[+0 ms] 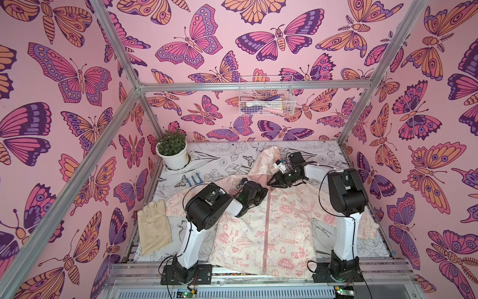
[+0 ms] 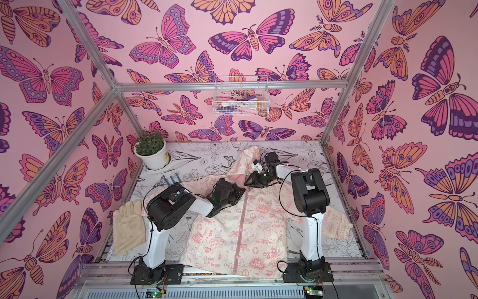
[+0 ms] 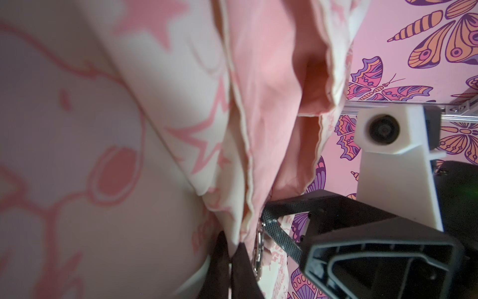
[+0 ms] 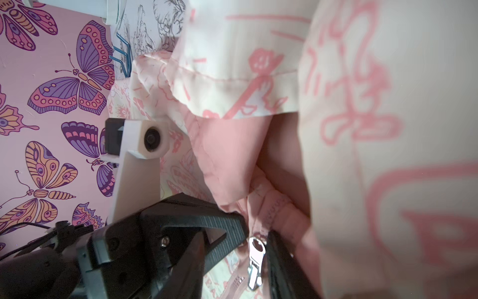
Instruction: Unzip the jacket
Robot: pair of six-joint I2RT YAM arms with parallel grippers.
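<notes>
The cream-and-pink jacket (image 1: 244, 239) lies front up, its pink zipper line (image 1: 266, 234) running closed down the middle. At the collar, my left gripper is shut on a fold of the jacket's cloth (image 3: 224, 209), which narrows into its fingertips. Opposite it, my right gripper stands partly open around the silver zipper pull (image 4: 256, 261). A gap shows between the pull and the right gripper's fingers (image 4: 288, 269). The pull hangs at the top of the zipper, and the left wrist view also shows a sliver of metal pull (image 3: 259, 249).
A beige glove (image 1: 153, 227) lies at the left, a blue item (image 1: 194, 179) behind it, and a potted plant (image 1: 173, 152) in the back left corner. The hood (image 1: 266, 159) spreads behind the grippers. A wire basket (image 1: 267, 105) hangs on the back wall.
</notes>
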